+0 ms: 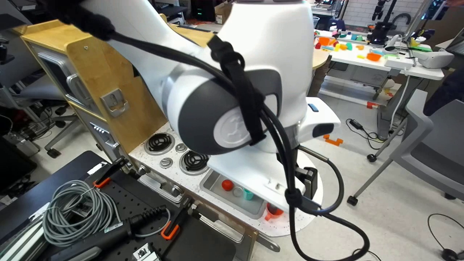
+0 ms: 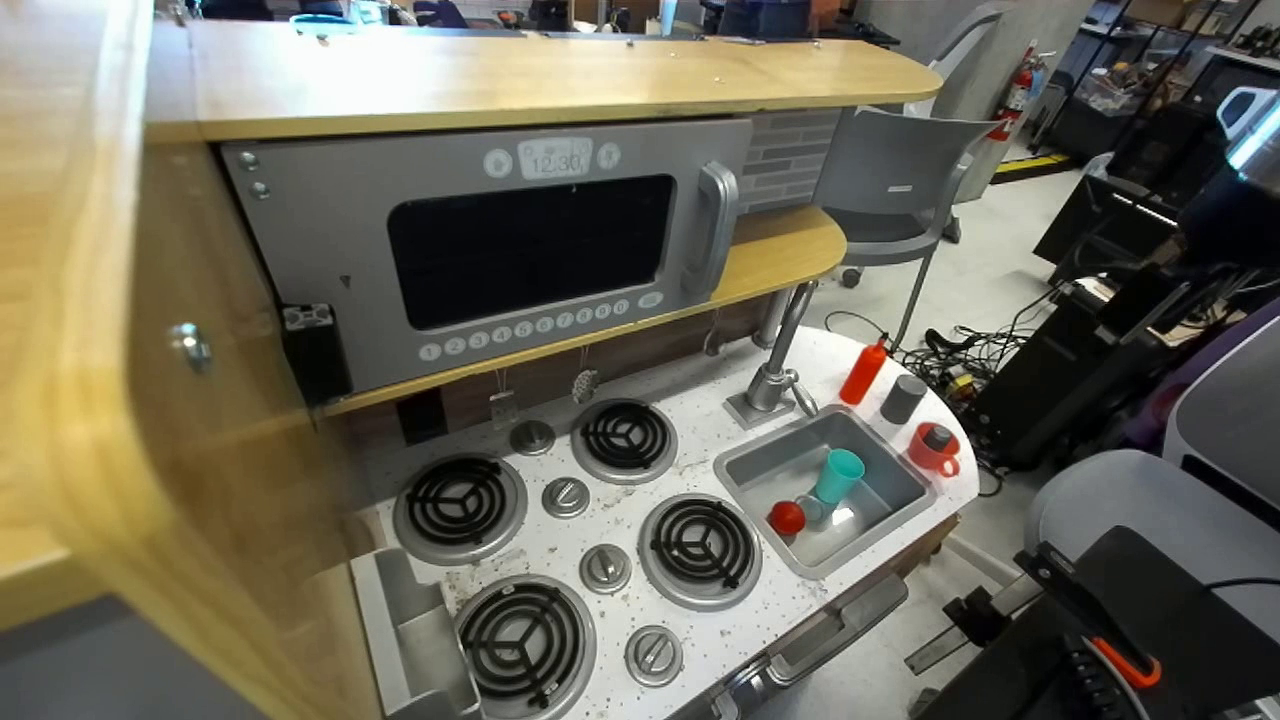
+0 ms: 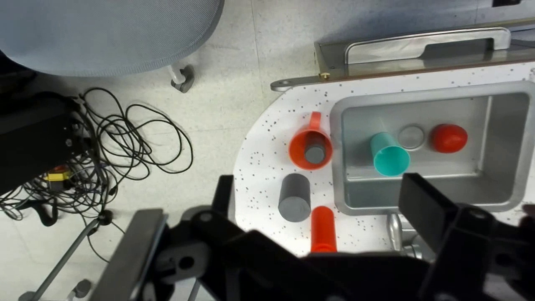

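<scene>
Seen from the wrist view, my gripper stands wide open above the rounded counter end, with no object held between its fingers. Below lie a grey cylinder (image 3: 294, 198), a red bottle (image 3: 323, 228) partly covered by the gripper body, and an orange-red mug (image 3: 297, 156) with a small dark grey piece (image 3: 315, 151) inside. To their right, the sink (image 3: 346, 198) contains a teal cup (image 3: 392, 159), a clear round item (image 3: 411, 137) and a red ball-like item (image 3: 449, 138). In exterior view 1, the white arm hides much of the gripper and the bottle.
A faucet (image 2: 774, 372) rises behind the sink, under the microwave shelf (image 2: 780, 254). Several stove burners (image 2: 699, 550) and knobs fill the counter's other side. Bare counter (image 3: 258, 170) shows left of the mug; beyond its curved edge is floor.
</scene>
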